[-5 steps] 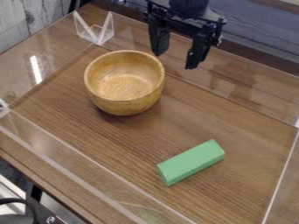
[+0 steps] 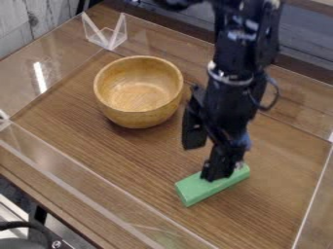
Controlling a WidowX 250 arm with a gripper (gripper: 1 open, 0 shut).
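Observation:
My black gripper (image 2: 228, 146) reaches down from the top of the view, its dark fingers spread open around and just above a green block (image 2: 202, 192) that lies on the wooden table, right of centre near the bottom. Parts of the block's upper right end are behind the fingertips; whether they touch it I cannot tell.
A tan bowl (image 2: 130, 88) sits at the upper left. A clear plastic piece (image 2: 104, 29) stands at the top left. The table's left side and lower left are bare, with cables beyond the edge.
My gripper has come down and toward the front, from above the back of the table to over the green block. The bowl and block look unmoved.

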